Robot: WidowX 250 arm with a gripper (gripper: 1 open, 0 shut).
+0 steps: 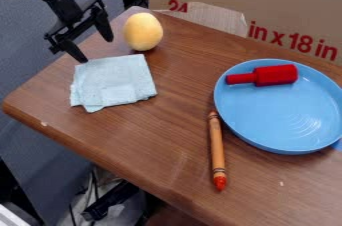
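Note:
My black gripper (91, 46) is at the upper left, open, its fingers spread above the left edge of the wooden table, just behind a folded light-blue cloth (112, 82). Nothing shows between the fingers. A yellow egg-shaped object (143, 32) stands to its right. A blue plate (277, 120) on the right holds a red cylinder with a narrower handle (274, 74). An orange crayon (218, 155) lies beside the plate on its left.
A large cardboard box (259, 5) stands along the back. The middle and front of the table (140, 145) are clear. The floor drops away past the left edge.

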